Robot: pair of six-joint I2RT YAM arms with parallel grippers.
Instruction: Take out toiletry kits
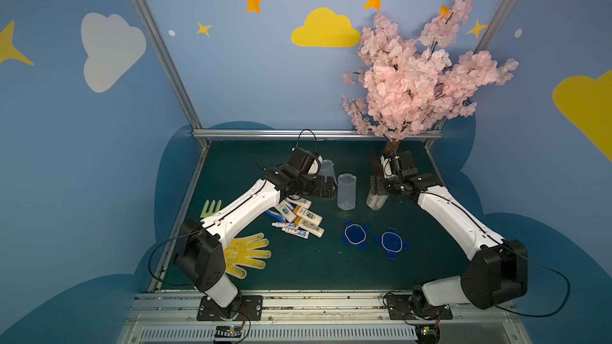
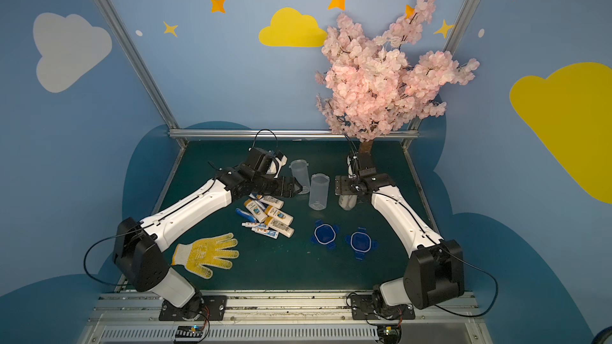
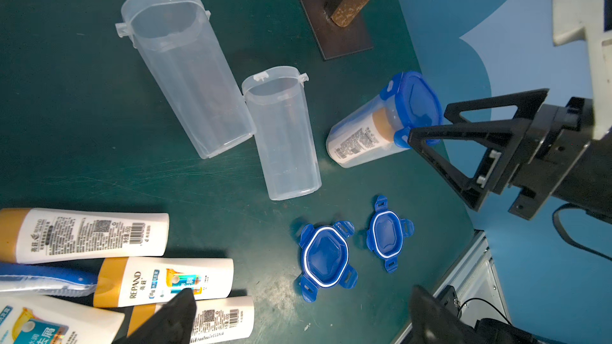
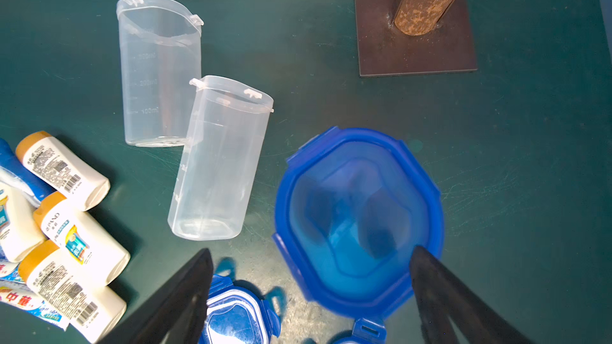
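Observation:
Upright on the right stands a clear container with a blue lid (image 3: 366, 133), a white bottle inside it. Directly over that lid (image 4: 360, 216) is my right gripper, open, its fingers apart on either side. Two empty clear containers, one (image 3: 191, 76) farther back and one (image 3: 283, 133) nearer, stand lidless to its left. Loose white bottles (image 3: 165, 280) with gold caps, toothpaste tubes (image 1: 295, 232) and a blue item (image 3: 44, 278) lie heaped at the left. My left gripper hangs open above the table near them, nothing between its fingers.
One loose blue lid (image 3: 325, 254) and another loose blue lid (image 3: 385, 234) lie flat at the front. A yellow glove (image 2: 207, 254) rests front left. The blossom tree's base plate (image 4: 417, 44) stands behind the lidded container. Front centre is clear.

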